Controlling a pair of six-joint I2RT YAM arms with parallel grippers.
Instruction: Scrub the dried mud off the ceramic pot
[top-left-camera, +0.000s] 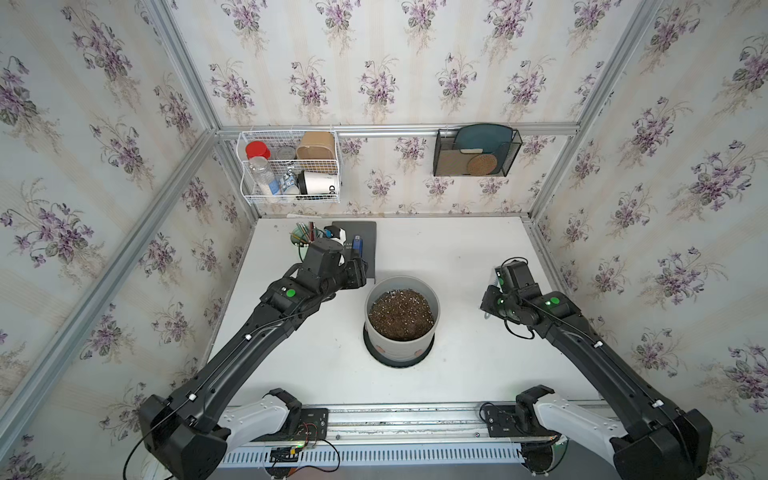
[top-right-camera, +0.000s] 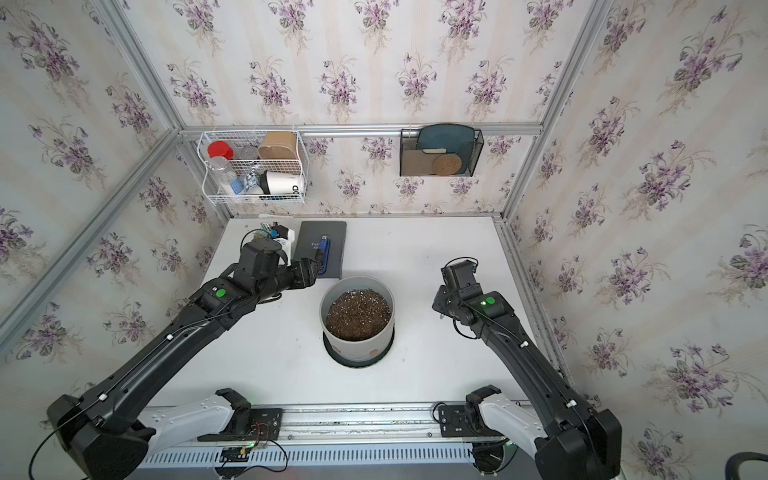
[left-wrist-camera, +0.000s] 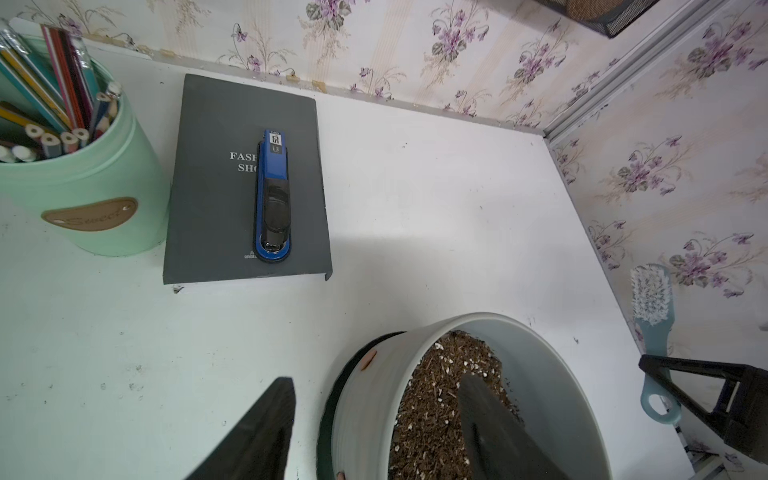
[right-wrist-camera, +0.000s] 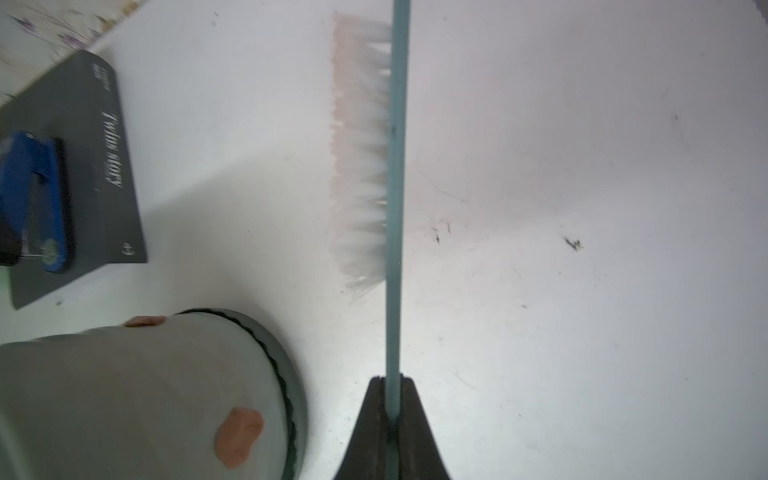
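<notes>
The light grey pot (top-left-camera: 402, 349), filled with dark soil, stands upright on a dark green saucer (top-left-camera: 397, 365) mid-table. Brownish patches mark its outer wall; one mud patch (right-wrist-camera: 238, 437) shows clearly in the right wrist view. Right of the pot and clear of it, my right gripper is shut on the handle of a blue-grey brush (right-wrist-camera: 395, 192), its white bristles facing the pot's side. The left wrist view shows the brush (left-wrist-camera: 653, 312) upright in that gripper. My left gripper hangs open at the pot's back left, nothing between its fingers.
A dark book (left-wrist-camera: 216, 200) with a blue stapler (left-wrist-camera: 273, 196) on it lies behind the pot. Beside it stands a green pencil cup (left-wrist-camera: 96, 180). A white wire rack (top-left-camera: 289, 168) and black basket (top-left-camera: 477, 160) hang on the back wall. The table's right side is free.
</notes>
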